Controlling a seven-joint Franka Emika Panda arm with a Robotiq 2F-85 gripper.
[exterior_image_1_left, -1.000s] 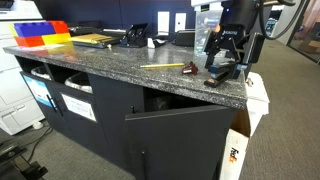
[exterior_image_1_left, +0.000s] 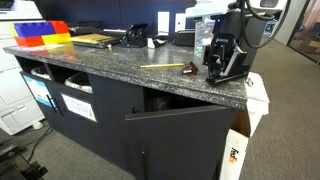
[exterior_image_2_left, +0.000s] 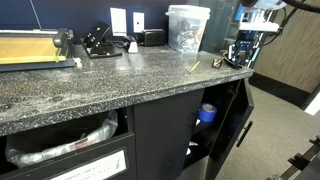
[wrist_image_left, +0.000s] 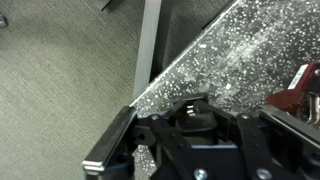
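Observation:
At the right end of the speckled dark counter, my gripper (exterior_image_1_left: 214, 74) is low, pointing down over a small black object (exterior_image_1_left: 216, 81) near the edge. In the wrist view, my gripper has its fingers spread apart, with dark shapes between them. Whether the fingers touch the black object cannot be made out, black being against black. In the second exterior view the gripper (exterior_image_2_left: 238, 56) is small and at the counter's far end.
A dark red tool (exterior_image_1_left: 190, 68) and a yellow pencil (exterior_image_1_left: 162, 66) lie left of the gripper. Behind stands a clear plastic bin (exterior_image_2_left: 187, 28). Below, a cabinet door (exterior_image_1_left: 180, 143) hangs open. Coloured blocks (exterior_image_1_left: 42, 33) sit at the counter's far left.
The gripper has come down and slightly left to the black object at the counter's end. Other things on the counter look unmoved.

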